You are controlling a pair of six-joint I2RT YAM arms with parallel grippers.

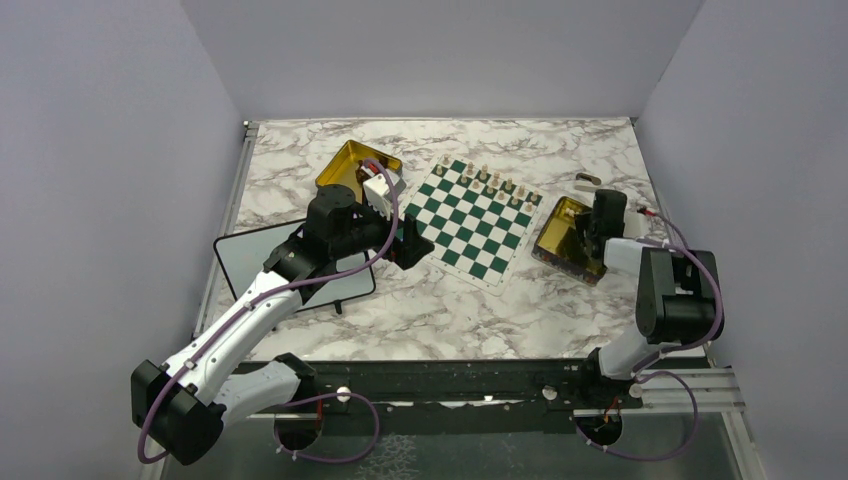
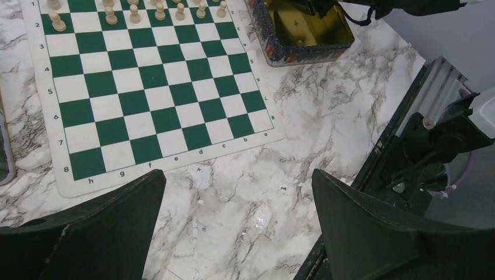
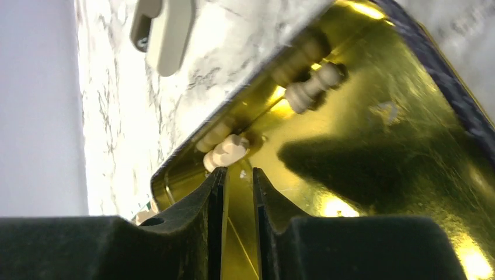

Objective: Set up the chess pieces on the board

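Note:
The green-and-white chessboard (image 1: 470, 235) carries pale pieces in two rows along its far side; one pale pawn (image 2: 56, 21) stands at the left of the nearer row. Over the board's left near part, my left gripper is wide open and empty. My right gripper reaches into the gold tin (image 3: 408, 134), its fingers parted by a narrow gap with only the tin's floor seen between. A pale piece (image 3: 230, 150) lies against the tin's wall just beyond the left fingertip. Another piece (image 3: 315, 87) lies on its side farther along that wall.
A second gold tin (image 1: 340, 168) stands back left, partly behind the left arm. A whiteboard-like panel (image 1: 250, 262) lies at left. A small grey object (image 3: 172, 35) rests outside the right tin. Marble table in front of the board is clear.

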